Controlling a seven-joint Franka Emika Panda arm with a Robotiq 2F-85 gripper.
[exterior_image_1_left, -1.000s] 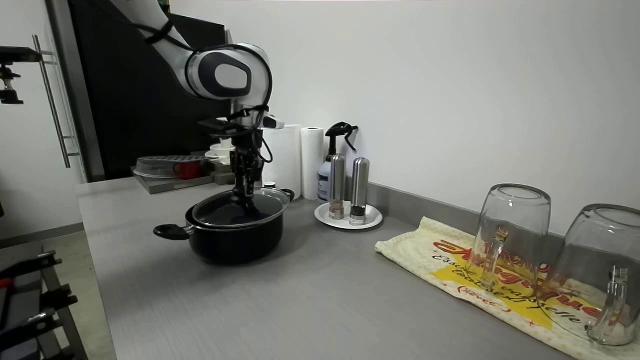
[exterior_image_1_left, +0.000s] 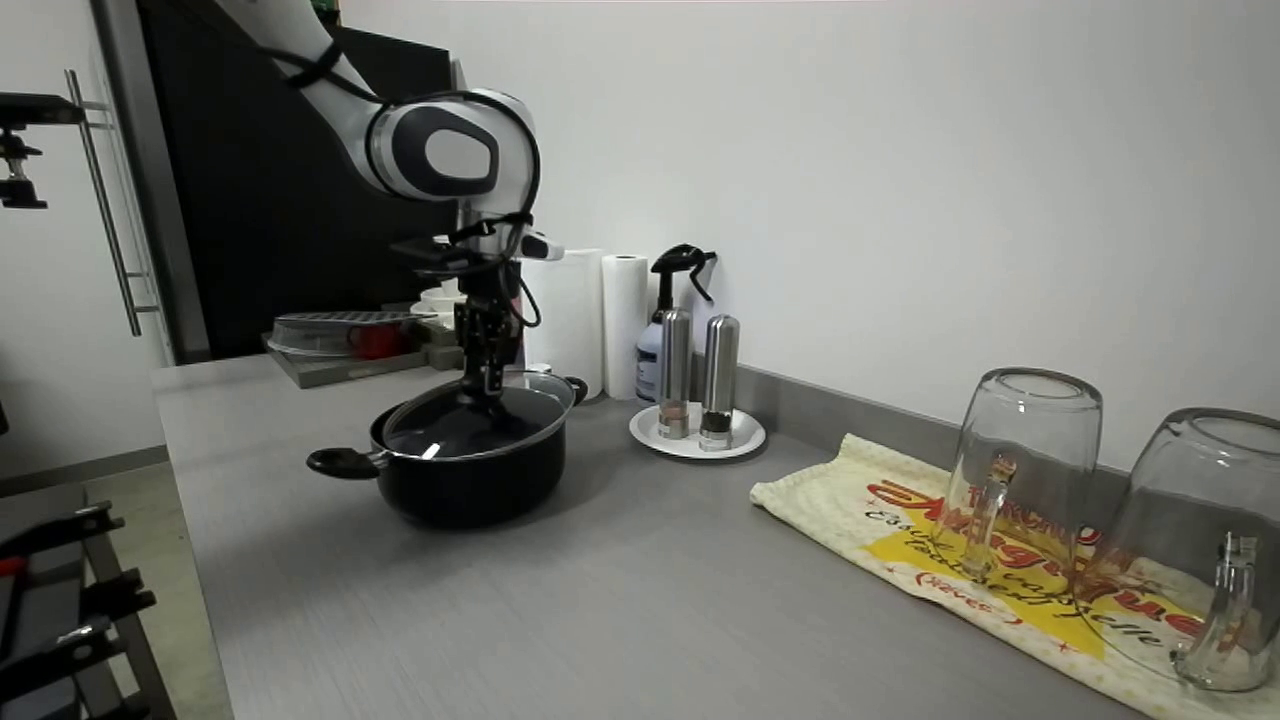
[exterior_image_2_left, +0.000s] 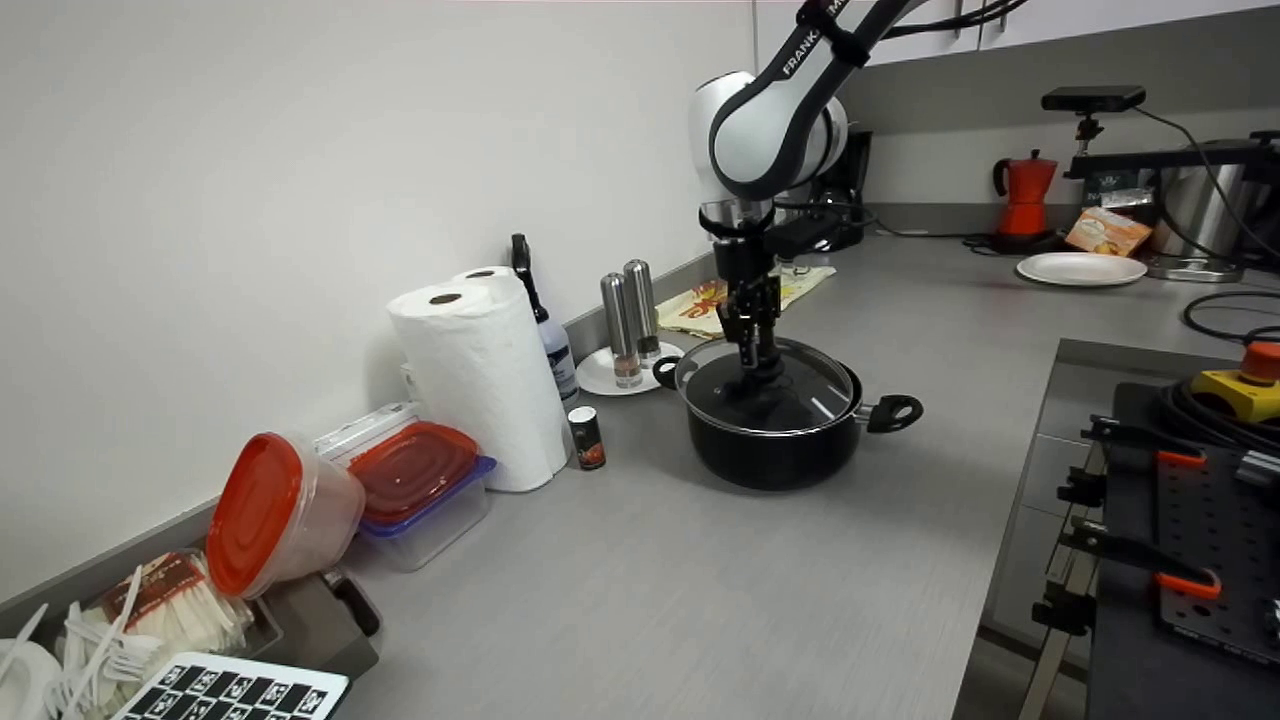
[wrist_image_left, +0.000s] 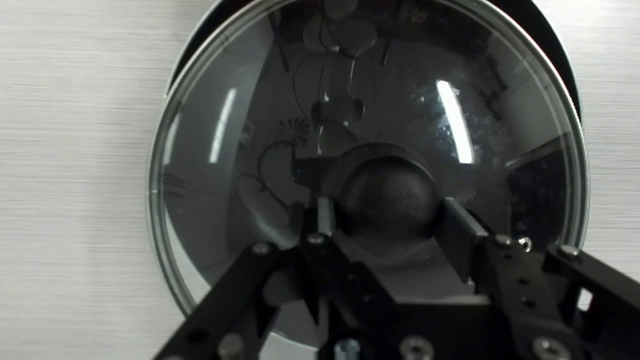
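A black pot (exterior_image_1_left: 474, 494) with two side handles stands on the counter, covered by a glass lid (exterior_image_2_left: 825, 382) with a metal rim. In the wrist view the lid (wrist_image_left: 240, 126) sits off-centre, with a dark crescent of the pot showing beyond its far rim. My gripper points down over the lid, part open, its fingers (wrist_image_left: 462, 231) on either side of the round black knob (wrist_image_left: 390, 192). Whether both fingers touch the knob is hard to tell. From outside, the gripper (exterior_image_1_left: 483, 390) hides most of the knob.
Behind the pot stand two steel grinders on a white plate (exterior_image_1_left: 750, 434), paper towel rolls (exterior_image_2_left: 474, 372) and a small jar (exterior_image_2_left: 587, 439). Upturned glass mugs (exterior_image_1_left: 1020, 480) rest on a printed cloth (exterior_image_1_left: 828, 486). Counter in front of the pot is bare.
My gripper has shifted slightly left in exterior view 1. The lid is tilted a little more, its far rim higher, and the pot has barely moved.
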